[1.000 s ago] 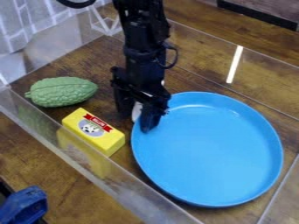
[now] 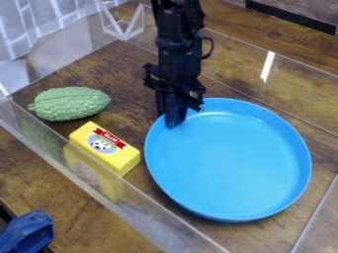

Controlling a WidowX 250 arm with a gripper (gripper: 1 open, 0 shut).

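Note:
The dark gripper (image 2: 173, 111) of the black arm is low at the upper left rim of a large blue round tray (image 2: 227, 158), its lower end at or just over the rim. Whatever lies between or behind its fingers is too dark and small to make out. A yellow box (image 2: 105, 147) with a red-and-white label lies left of the tray. A green ridged vegetable-like object (image 2: 70, 103) rests further left.
A blue object (image 2: 24, 232) sits at the bottom left corner. Clear wall panels edge the wooden surface on the left and near side. The wood behind and right of the arm is bare.
The gripper has moved slightly up and back, away from the yellow box. The yellow box and green object look about the same, but the blue tray has shifted slightly back and left.

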